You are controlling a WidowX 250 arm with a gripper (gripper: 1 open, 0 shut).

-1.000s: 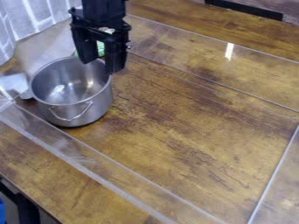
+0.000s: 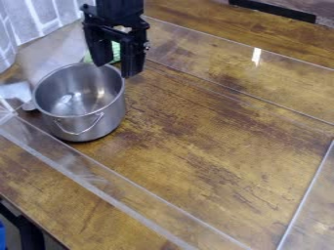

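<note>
My black gripper (image 2: 115, 57) is at the upper left of the camera view, above and just behind the rim of a steel pot (image 2: 78, 115). Whether its fingers are open or shut is unclear at this size. A small green object (image 2: 117, 48) shows partly behind the gripper. The pot stands upright on the wooden table (image 2: 209, 146), its inside visible and showing no contents, with a wire handle at its front.
A pale crumpled item lies left of the pot, near light fabric at the back left corner. Clear plastic strips run along the table's sides. The middle and right of the table are clear.
The gripper has shifted slightly over the last second near the pot's back rim. The pot has not visibly moved.
</note>
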